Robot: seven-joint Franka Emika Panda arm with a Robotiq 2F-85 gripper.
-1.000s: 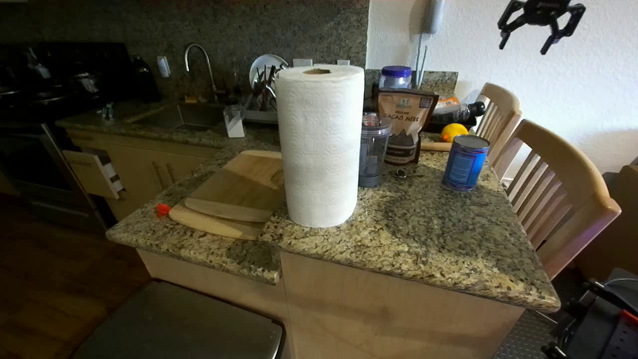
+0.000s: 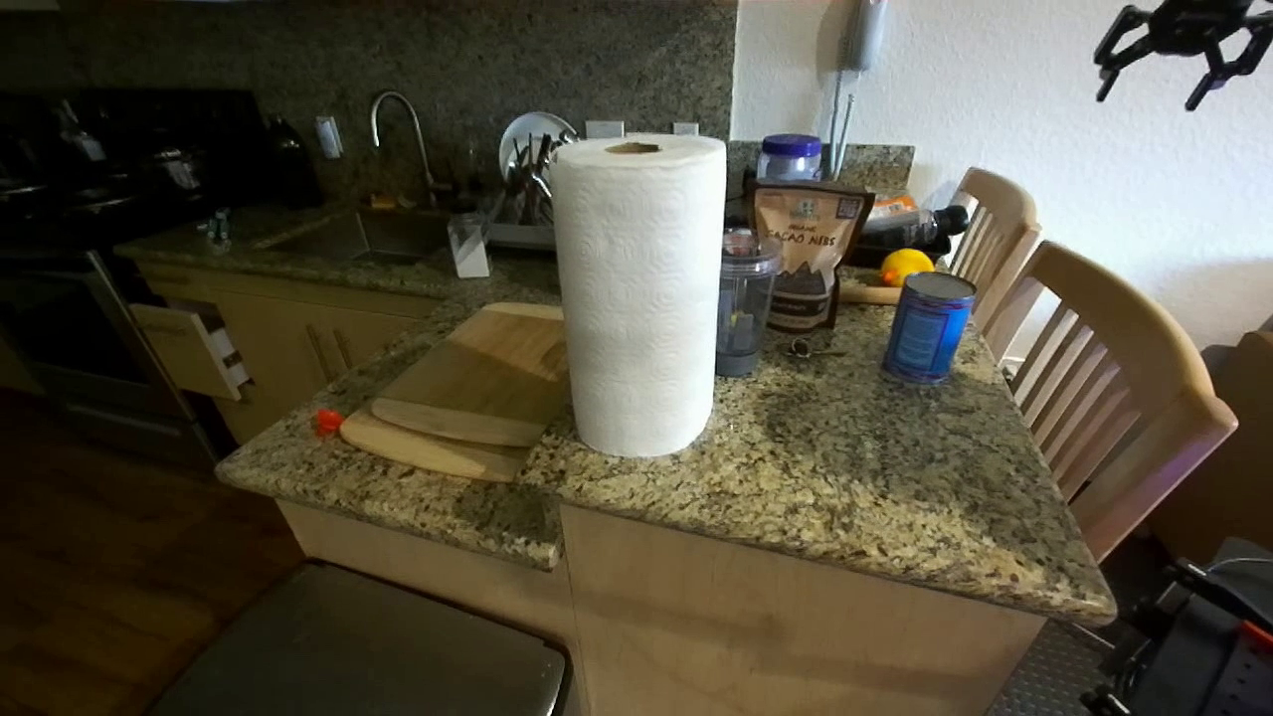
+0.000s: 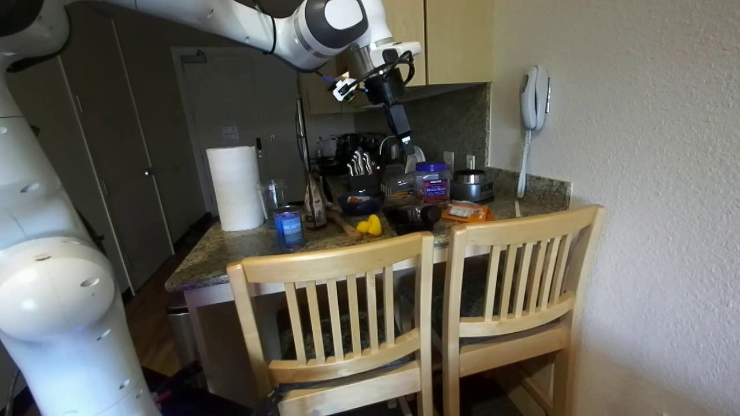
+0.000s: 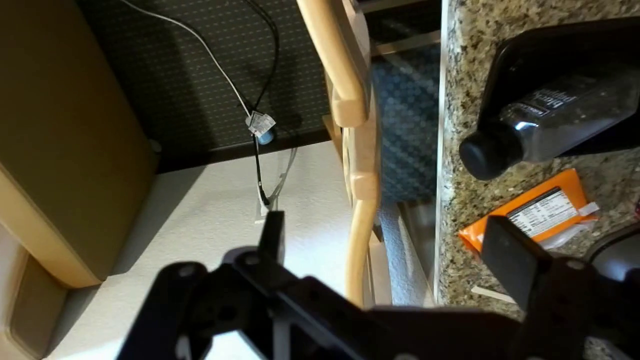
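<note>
High at the top right of exterior view 1, my gripper (image 2: pixel 1149 95) hangs open with nothing between its fingers. The wrist view looks down past the spread fingers (image 4: pixel 273 237) onto a chair back and the counter's edge. There an orange packet (image 4: pixel 531 207) lies on the granite near one finger, and a clear bottle with a black cap (image 4: pixel 558 123) rests on its side on a black tray (image 4: pixel 522 54). A paper towel roll (image 2: pixel 640 298) stands upright on the counter. A blue can (image 2: pixel 930 328) is to its right, and a cacao nibs bag (image 2: pixel 806 251) stands behind.
Two wooden chairs (image 3: pixel 329 263) line the counter's seating side. Cutting boards (image 2: pixel 477 376), a clear blender cup (image 2: pixel 743 304), a yellow rubber duck (image 2: pixel 907 265) and a purple-lidded jar (image 3: pixel 433 181) also occupy the counter. The granite (image 2: pixel 823 477) in front of the can is bare.
My gripper has moved to the right in exterior view 1, still open. The things on the counter have stayed in place.
</note>
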